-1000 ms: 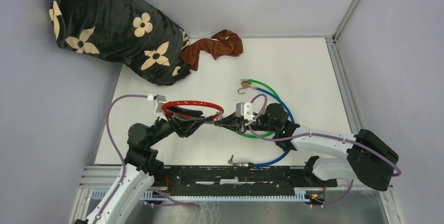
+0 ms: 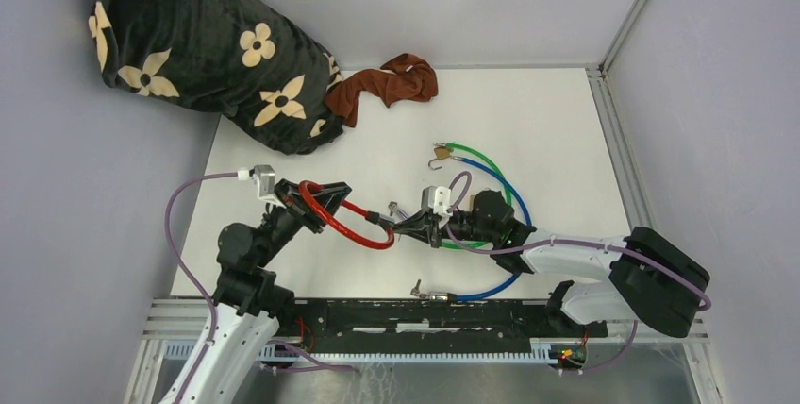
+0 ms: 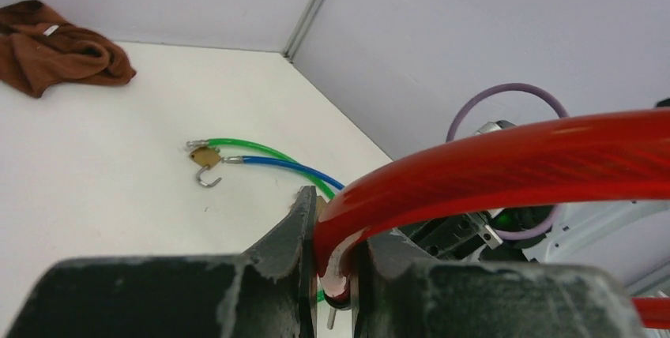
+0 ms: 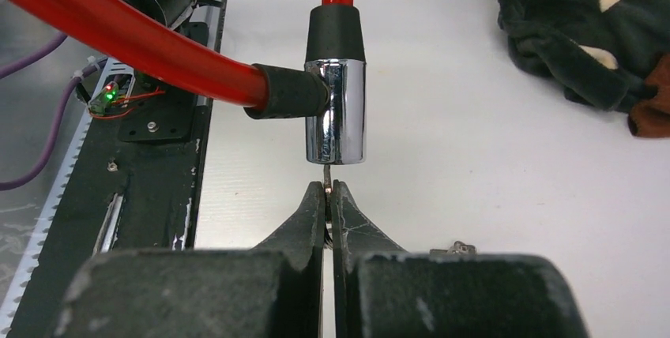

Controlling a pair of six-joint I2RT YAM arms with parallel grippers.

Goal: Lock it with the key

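Note:
A red cable lock, its loop hanging in a curve, is between my two arms. In the left wrist view my left gripper is shut on the red cable. The lock's chrome cylinder has both black-sleeved cable ends joined to it. Just below the cylinder, my right gripper is shut, with the thin metal key between its fingertips. The key's upper end meets the underside of the cylinder; how deep it sits, and whether it is turned, I cannot tell.
Green and blue cables lie on the right, beside a brass padlock. The blue cable's silver end lies at the front edge. Brown cloth and a dark patterned cushion occupy the back left. The back right is bare.
My left gripper has moved left, away from my right one. The red loop has swung from lying level above the grippers to hanging toward the front. My right gripper has shifted only slightly.

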